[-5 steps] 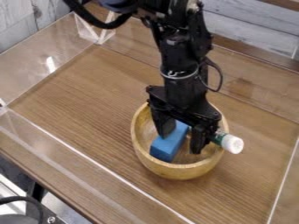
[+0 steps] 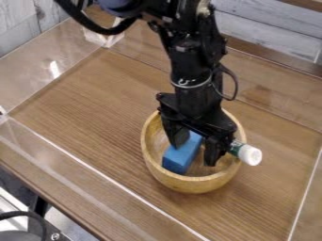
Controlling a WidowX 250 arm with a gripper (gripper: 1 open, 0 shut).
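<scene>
My black gripper (image 2: 198, 130) reaches down from the top into a light wooden bowl (image 2: 186, 181), its fingers open. A blue block (image 2: 179, 157) lies in the bowl between or just beside the fingers; whether they touch it is unclear. A white cylindrical object with a green band (image 2: 248, 153) rests at the bowl's right rim, beside the right finger. The arm hides the back of the bowl.
The wooden table (image 2: 75, 122) is clear to the left and right of the bowl. A pale raised border runs along its sides, and black cables show at the lower left.
The gripper and arm have shifted very slightly; the bowl and the objects in it look almost unchanged.
</scene>
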